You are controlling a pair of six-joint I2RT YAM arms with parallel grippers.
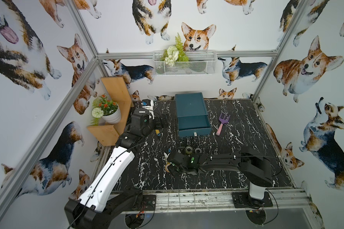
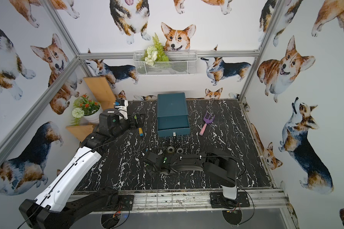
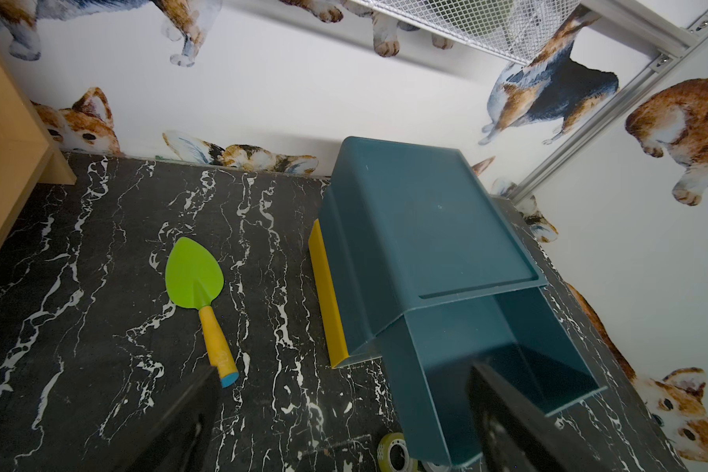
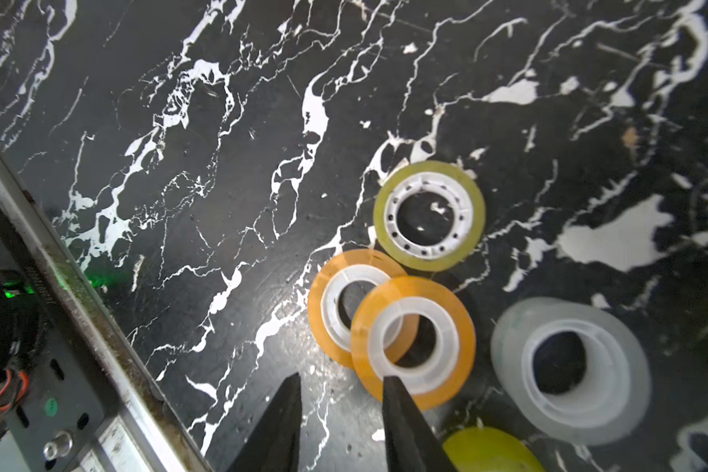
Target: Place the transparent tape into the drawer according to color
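Two orange tape rolls lie together in the right wrist view, the front roll (image 4: 456, 373) overlapping the rear roll (image 4: 320, 322). Around them are a yellow-green roll (image 4: 474, 188), a clear roll (image 4: 519, 334) and part of another yellow-green roll (image 4: 491, 456). My right gripper is just short of the orange pair, its fingers apart and empty. The teal drawer box (image 1: 191, 104) has its drawer (image 1: 185, 132) pulled out, with no tape seen inside. My left gripper stands open and empty to the left of the box.
A green trowel with a yellow handle (image 3: 216, 342) lies left of the box, a purple fork (image 1: 220, 129) right of it. A wooden shelf (image 1: 120, 91) with a potted plant (image 1: 110, 114) stands at the left wall. The right-hand tabletop is clear except for the purple fork.
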